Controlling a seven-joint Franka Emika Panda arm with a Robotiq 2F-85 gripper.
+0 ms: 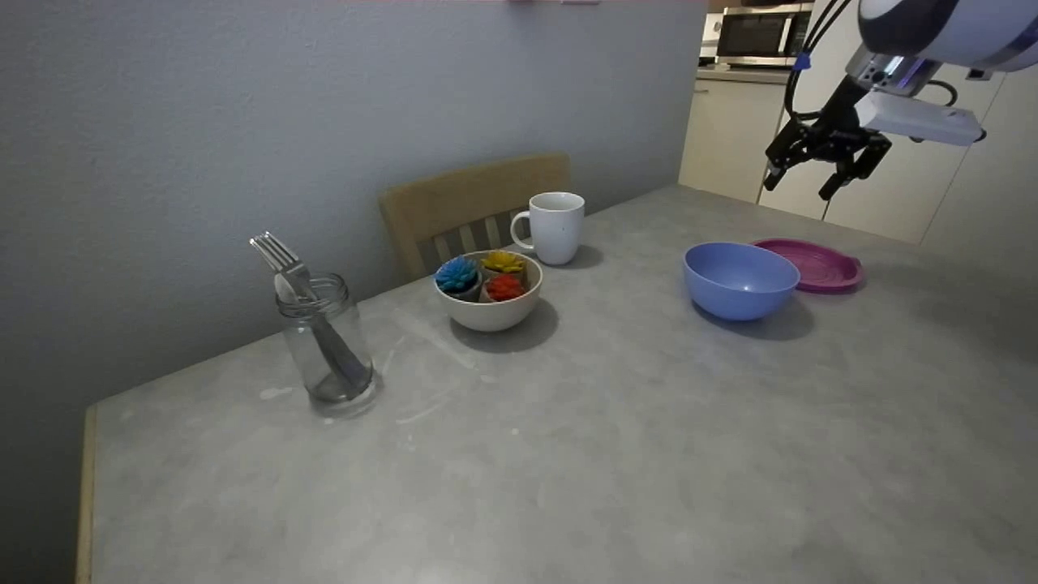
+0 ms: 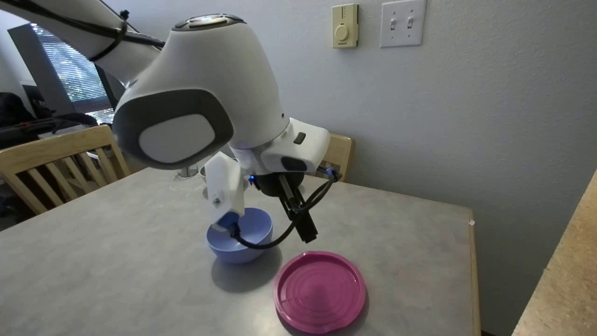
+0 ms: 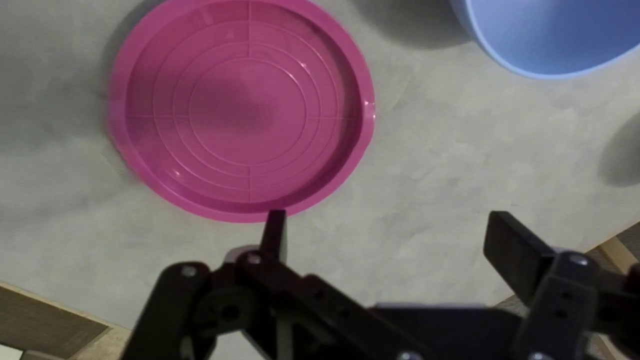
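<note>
My gripper (image 1: pixel 799 191) is open and hangs in the air over the far right of the table, with nothing between its fingers. Below it a round magenta lid (image 2: pixel 320 292) lies flat on the table. In the wrist view the lid (image 3: pixel 249 111) fills the upper left, and one fingertip (image 3: pixel 274 231) overlaps its near rim in the picture. Close to the lid stands a blue bowl (image 1: pixel 741 281), upright; its inside looks empty. Only part of the bowl (image 3: pixel 552 36) shows at the top right of the wrist view.
A white mug (image 1: pixel 556 228) stands near the wall, beside a cream bowl (image 1: pixel 491 315) holding blue, yellow and red succulents. Farther left, a glass jar (image 1: pixel 328 355) holds cutlery. The table's front and middle (image 1: pixel 603 448) are bare. Wooden chairs (image 2: pixel 61 165) stand at its edges.
</note>
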